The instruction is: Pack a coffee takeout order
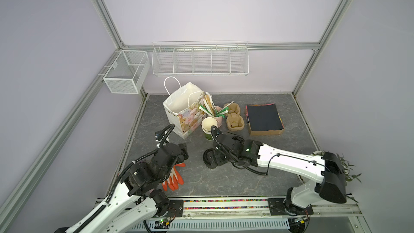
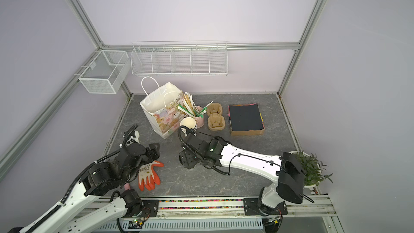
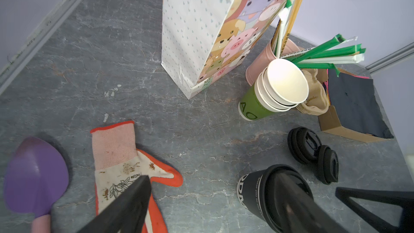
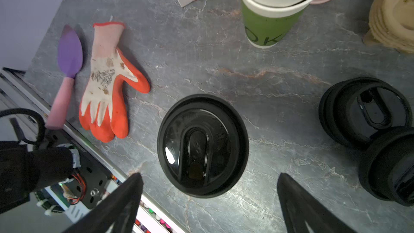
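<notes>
A black cup topped with a black lid stands near the table's front middle. My right gripper is over it, fingers apart, nothing gripped. My left gripper hangs over the orange-white glove, left of the cup, fingers apart and empty. More black lids lie to the right. Stacked paper cups stand behind, beside a pink holder of straws and stirrers. The white patterned bag stands at back left, cardboard cup carriers at back middle.
A box with dark paper sits at back right. A purple spatula lies at front left. Wire baskets hang on the walls; a plant is at the right front.
</notes>
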